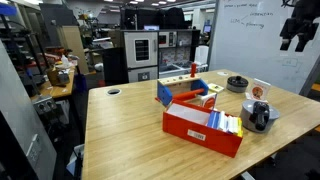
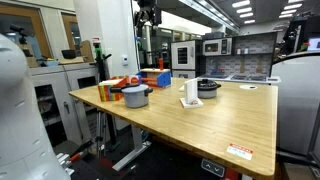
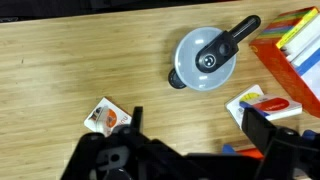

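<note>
High above the table, my gripper (image 1: 293, 44) hangs at the upper right of exterior view 1. The wrist view shows the gripper open, its dark fingers wide apart and only bare tabletop and objects far below between them. A grey round pot (image 3: 190, 68) stands under the camera, ahead of the fingers. Across its top lies a black long-handled thing (image 3: 222, 47). Beside the pot, a red box (image 1: 200, 130) holds several colourful upright items. A small white stand-like object (image 3: 107, 113) is on the wood near the left finger, well below it.
A dark round pot (image 1: 237, 82) stands farther along the table (image 1: 120, 125). Behind the red box is a blue rack-like thing (image 1: 185, 86) with a red item by it. One long half of the tabletop is mostly clear. A whiteboard (image 1: 255, 40) stands behind the arm.
</note>
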